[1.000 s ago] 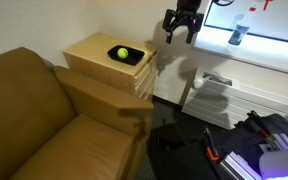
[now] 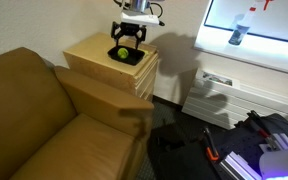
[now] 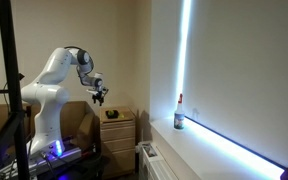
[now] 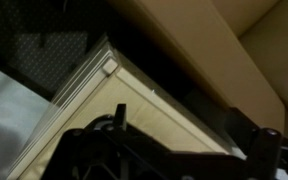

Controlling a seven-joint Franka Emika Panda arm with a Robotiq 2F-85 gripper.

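A yellow-green ball sits in a black tray on top of the light wooden cabinet. My gripper appears above the tray in the first exterior view, its fingers apart and nothing visible between them. In the second exterior view the gripper hangs in the air over the cabinet. The wrist view has the cabinet's pale top beneath the dark fingers; neither ball nor tray can be made out there.
A brown sofa stands close in front of the cabinet. On the windowsill is a bottle, with a white radiator below it. Tools with red handles lie at the lower right. Dark floor lies between sofa and radiator.
In the first exterior view my gripper has swung left from beside the window, past the cabinet's right edge, to above the tray. The ball and tray look unmoved.
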